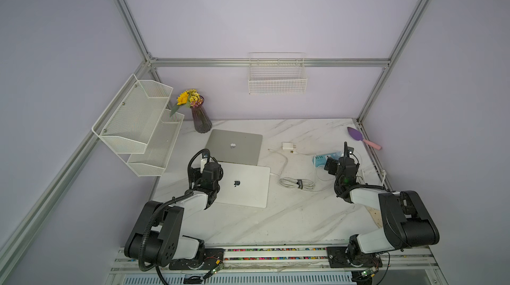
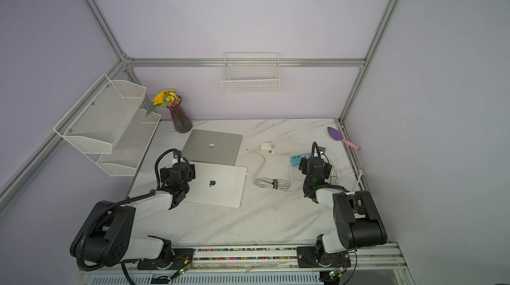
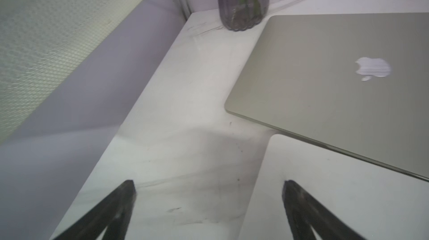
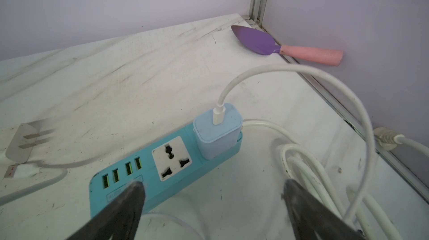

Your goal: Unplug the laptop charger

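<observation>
A white charger block (image 1: 287, 145) lies loose on the table, left of the blue-green power strip (image 4: 147, 173). In the right wrist view its bare prongs point right, and a white cable's plug (image 4: 26, 170) lies close by it. A light blue adapter (image 4: 219, 128) sits in the strip's far end, with a white cable rising from its top. My right gripper is open and empty, over the near side of the strip. My left gripper stands open with nothing between its fingers, at the left edge of the white laptop (image 1: 244, 184).
A grey laptop (image 2: 212, 147) lies behind the white one, and a vase (image 1: 200, 119) stands at the back left. Coiled cable (image 1: 297, 183) lies in the middle. A purple trowel (image 4: 254, 40) rests at the far right. The front of the table is clear.
</observation>
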